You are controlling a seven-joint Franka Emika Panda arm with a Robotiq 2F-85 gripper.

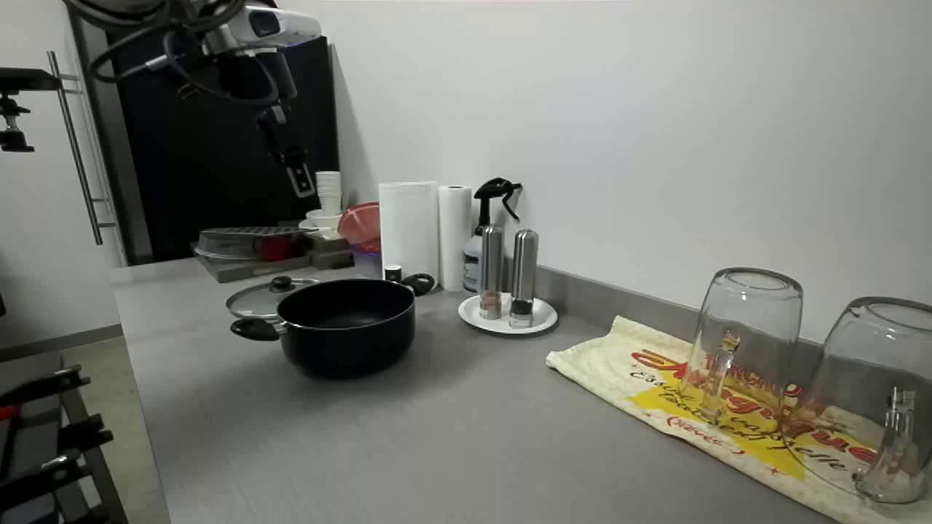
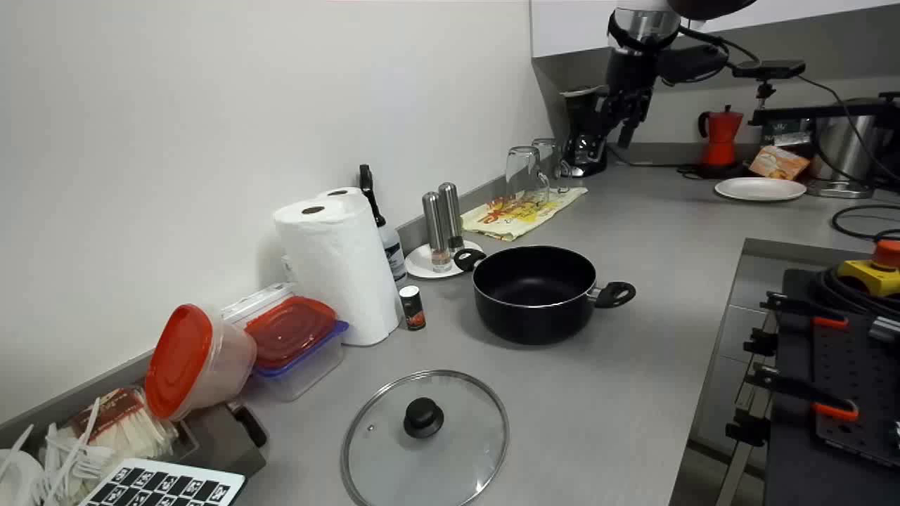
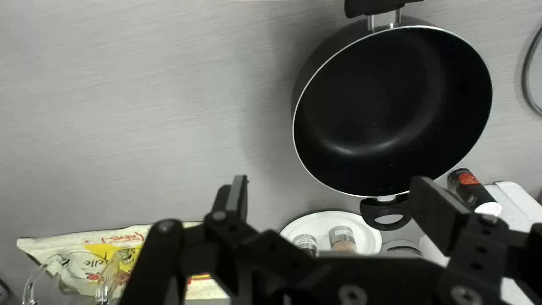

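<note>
My gripper is open, its two dark fingers wide apart with nothing between them. It hangs high above the counter, and its fingers (image 1: 299, 179) show at upper left in exterior view 1. A black two-handled pot (image 2: 536, 295) stands uncovered on the counter; its inside looks empty. Its glass lid (image 2: 455, 447) with a black knob lies flat beside it. On a small white plate (image 1: 472, 314) stand two steel-topped mills (image 1: 524, 279), close to the wall. Two upside-down glass mugs (image 1: 743, 349) rest on a printed cloth (image 1: 642, 384).
Paper towel rolls (image 2: 333, 261), a spray bottle (image 1: 472, 253) and a small black spice jar (image 2: 413, 308) stand near the pot. Red-lidded containers (image 2: 180, 362) line the wall. The counter's front strip is clear; a white plate (image 2: 759, 190) lies at the far end.
</note>
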